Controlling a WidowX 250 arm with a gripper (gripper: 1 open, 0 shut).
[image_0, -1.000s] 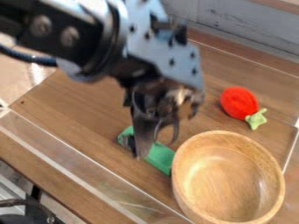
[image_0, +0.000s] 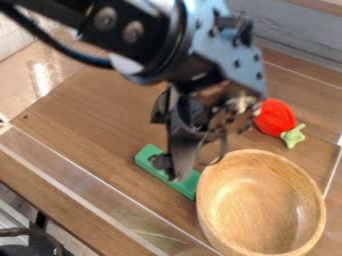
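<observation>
My gripper (image_0: 174, 150) hangs in the middle of the view, pointing down over a flat green block (image_0: 179, 183) on the wooden surface, partly hiding it. Its fingers are blurred; they look parted, with nothing seen held. Just right of the green block stands a round wooden bowl (image_0: 261, 215), which looks empty.
A red tomato-like object (image_0: 274, 117) with a green piece beside it lies behind the bowl at the right. The wooden board (image_0: 80, 120) is clear to the left. A pale wall (image_0: 294, 50) runs along the back.
The arm has shifted slightly about the same spot over the green block, its gripper a little higher than a second ago. The block and bowl look unmoved.
</observation>
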